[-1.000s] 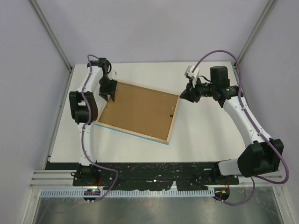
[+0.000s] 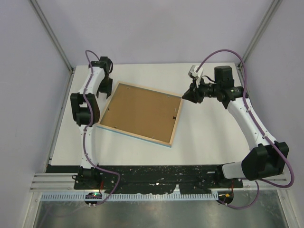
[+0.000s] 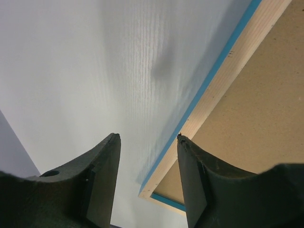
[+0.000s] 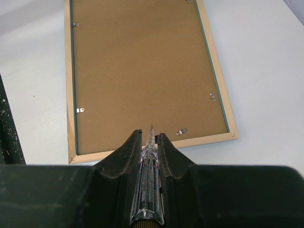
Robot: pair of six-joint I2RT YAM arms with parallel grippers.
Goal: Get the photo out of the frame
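Note:
A wooden photo frame [image 2: 173, 130] lies face down on the white table, its brown backing board [image 2: 140, 111] still inside the rim. Small metal clips [image 4: 212, 97] sit along the board's edges; the photo itself is hidden. By the frame's left side, my left gripper is partly open, one finger over the white tabletop and the other overlapping the wooden rim; it holds nothing. My right gripper, at the frame's upper right corner in the top view, is shut on a clear-handled tool [image 4: 146, 185] whose pointed tip reaches toward the board.
Bare white table [image 2: 209, 137] surrounds the frame on every side. A dark strip [image 2: 137, 173] runs along the table's front. Purple cables [image 2: 285, 166] trail along both arms.
My left gripper has drawn left, from over the frame's upper left edge to beside it, and swung to point more straight down in the top view. The right arm and the frame stay put.

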